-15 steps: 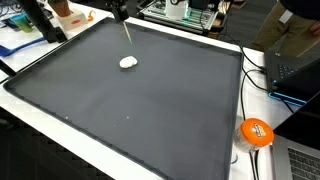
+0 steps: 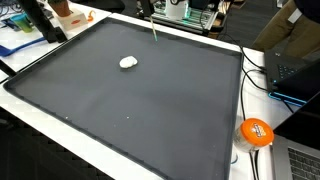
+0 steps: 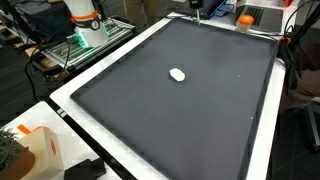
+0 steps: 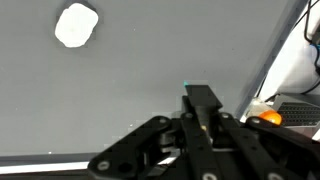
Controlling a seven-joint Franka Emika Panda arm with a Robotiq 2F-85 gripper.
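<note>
A small white rounded object (image 2: 128, 62) lies on the dark grey board (image 2: 140, 100), towards its back left. The same white object (image 3: 177, 74) shows in exterior view 2 and at the upper left of the wrist view. My gripper is shut on a thin stick (image 2: 154, 30), which points down near the board's back edge in exterior view 1. In the wrist view only a teal tip of this stick shows past the dark fingers. The stick is well apart from the white object. I cannot tell whether its tip touches the board.
A container with an orange top (image 2: 254, 133) stands beside the board, near a laptop (image 2: 297, 160). Cables (image 2: 256, 85) run along that side. Most of the board's surface is bare.
In exterior view 1 the stick and gripper have moved right, from above and behind the white object to farther along the back edge. The white object has not moved.
</note>
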